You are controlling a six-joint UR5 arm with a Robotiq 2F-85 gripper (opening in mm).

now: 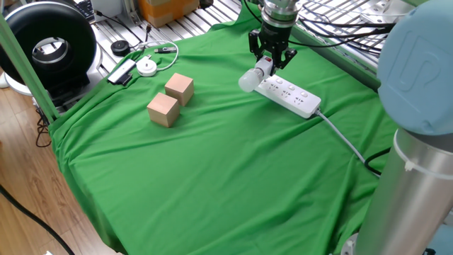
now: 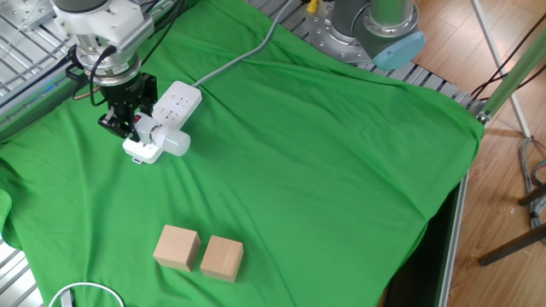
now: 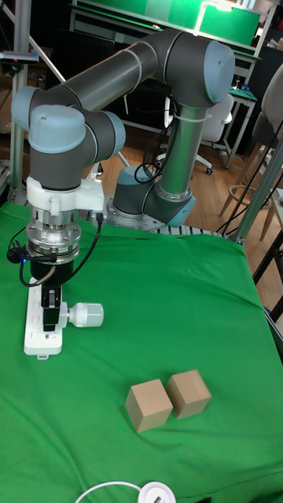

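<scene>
A white bulb (image 1: 249, 80) with a frosted globe sits in a white holder (image 1: 264, 65) that carries a small red switch. My gripper (image 1: 271, 62) points down at the far side of the cloth, its fingers closed about this holder from both sides. Sideways from the fingers sticks the globe, toward the open cloth in the third exterior view. A white power strip (image 1: 291, 97) lies directly under and beside the gripper, its sockets facing up. Gripper and holder cover one end of the strip, and whether the holder touches a socket cannot be made out.
Two wooden cubes (image 1: 164, 110) (image 1: 180, 88) stand close together on the green cloth (image 1: 212, 177). A white cable with a round puck (image 1: 146, 66) lies near the cloth's edge. The strip's grey cord (image 1: 341, 136) runs toward the arm's base. Much of the cloth is bare.
</scene>
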